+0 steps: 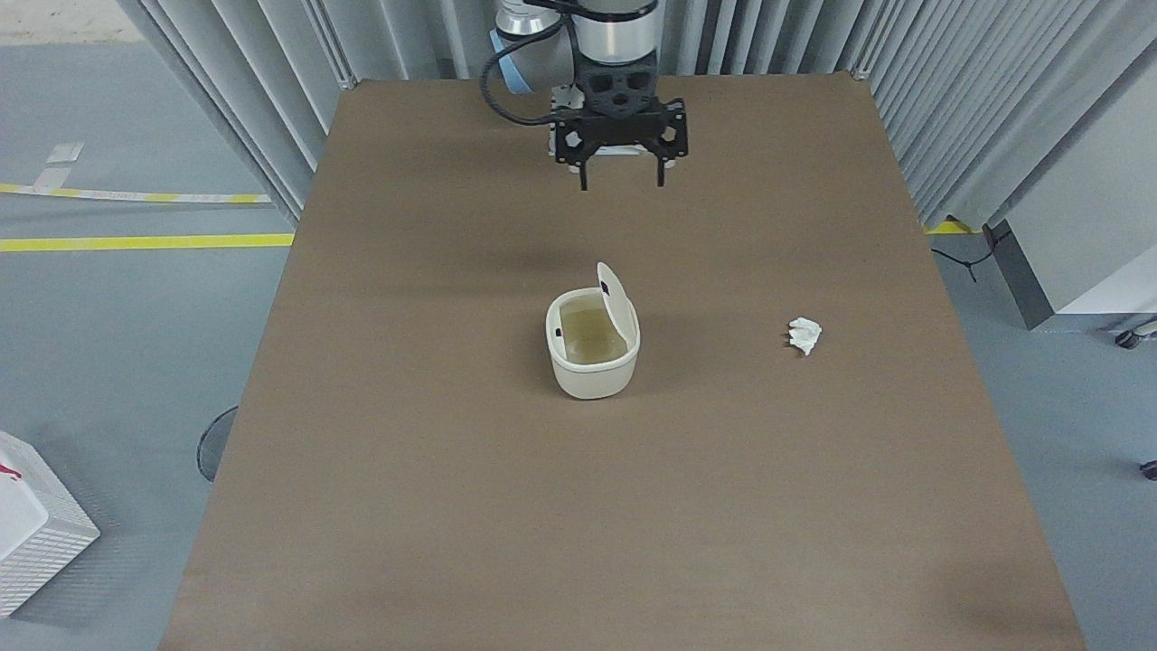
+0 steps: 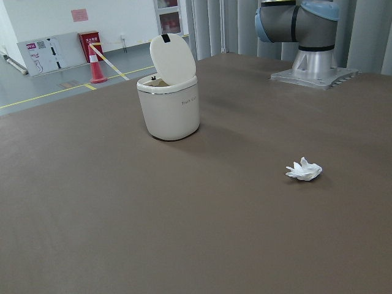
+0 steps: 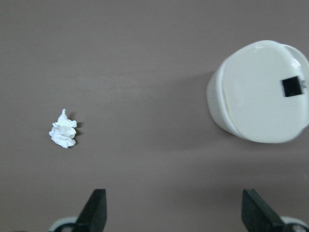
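A small white trash can (image 1: pixel 586 374) stands on the brown table with its lid (image 2: pixel 173 61) raised and an open, empty-looking inside in the front view. To its right lies a crumpled white paper (image 1: pixel 804 334), also in the left view (image 2: pixel 304 170). My gripper (image 1: pixel 621 180) hangs at the back of the table, behind and above the can, fingers apart with nothing between them. In the wrist view, the paper (image 3: pixel 63 129) is at left and the can (image 3: pixel 260 92) at right, both beyond the fingertips.
The brown tabletop (image 1: pixel 629 510) is otherwise clear. The robot's base (image 2: pixel 312 78) stands at the back edge, in front of grey curtains. Floor lies beyond both side edges.
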